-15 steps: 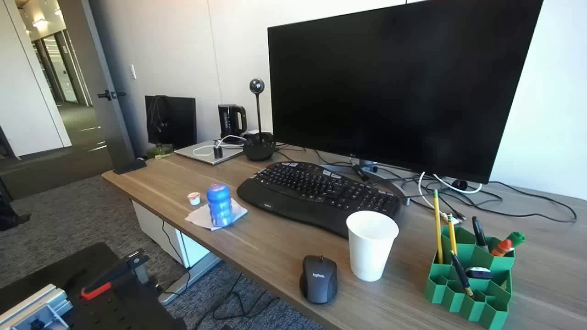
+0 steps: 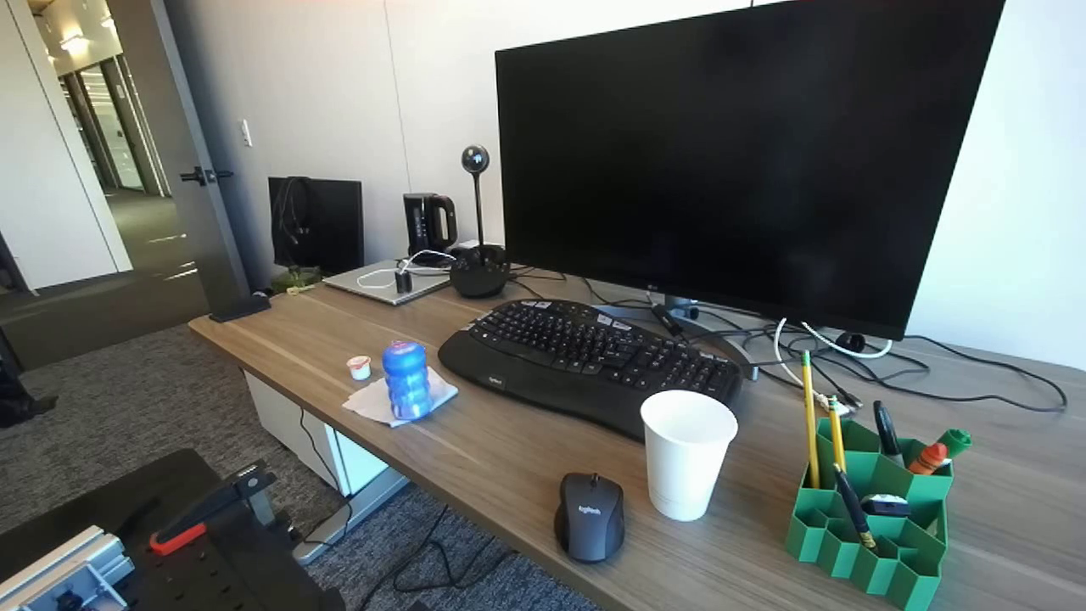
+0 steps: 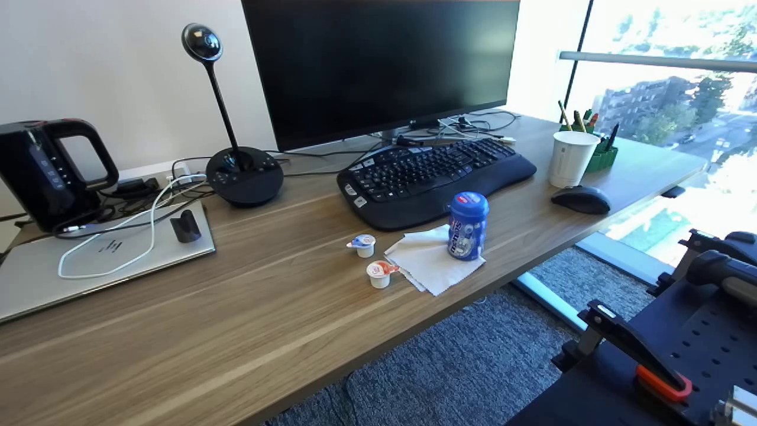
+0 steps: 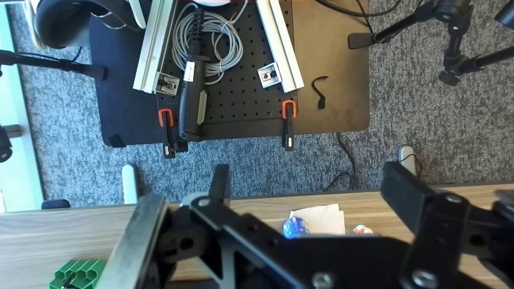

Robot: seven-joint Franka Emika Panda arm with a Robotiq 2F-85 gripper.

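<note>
In the wrist view my gripper is open, its two dark fingers spread wide and nothing between their tips. It is absent from both exterior views. Below it in that view, partly covered by the gripper body, are a blue gum bottle [image 4: 294, 226] and a white napkin [image 4: 323, 219]. From the second exterior view, the bottle [image 3: 468, 226] stands upright on the napkin [image 3: 433, 268]. Two small creamer cups, one red-lidded [image 3: 379, 276] and one blue-lidded [image 3: 364, 245], sit left of it. A white paper cup [image 2: 687, 453] stands upright beside a black mouse [image 2: 590, 518].
A black keyboard [image 2: 601, 356] lies before the large monitor [image 2: 733, 163]. The green pen holder [image 2: 876, 545] is at the right end. A laptop [image 3: 106, 259], kettle [image 3: 49, 170] and webcam stand [image 3: 245, 177] occupy the left. The desk's front left is bare.
</note>
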